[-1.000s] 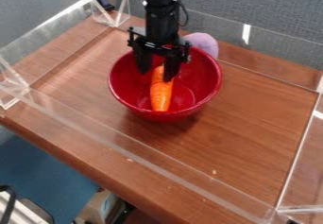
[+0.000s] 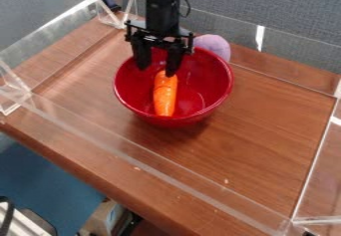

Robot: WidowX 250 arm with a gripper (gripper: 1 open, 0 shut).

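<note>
A red bowl (image 2: 206, 96) sits on the wooden table with an orange carrot (image 2: 166, 96) lying inside it, lengthwise toward the viewer. My black gripper (image 2: 158, 59) hangs from above over the back part of the bowl, its fingers just above the carrot's far end. The fingers are open, with the red bowl showing between them. A pale purple object (image 2: 213, 45) lies behind the bowl on the right, partly hidden by it.
The wooden table (image 2: 260, 140) is clear to the right and front of the bowl. Clear plastic walls line its edges, with a grey padded panel behind.
My gripper has risen slightly and shifted a little to the left over the bowl. The bowl and carrot look nearly unchanged.
</note>
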